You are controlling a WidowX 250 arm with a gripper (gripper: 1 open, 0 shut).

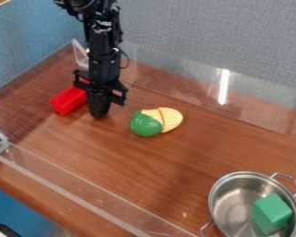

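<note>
My black gripper (99,100) is low over the table at the left, its fingers down beside a red block (67,101), on the block's right side, partly hiding it. I cannot see anything held between the fingertips; they look close together. Right of the gripper lie a green rounded object (145,126) and a yellow piece (170,118) touching it. At the lower right a steel pot (232,194) holds a green cube (270,213).
The wooden table (138,176) is clear in the middle and front. Clear low walls run along the front and back edges, and a blue panel (21,37) stands at the left.
</note>
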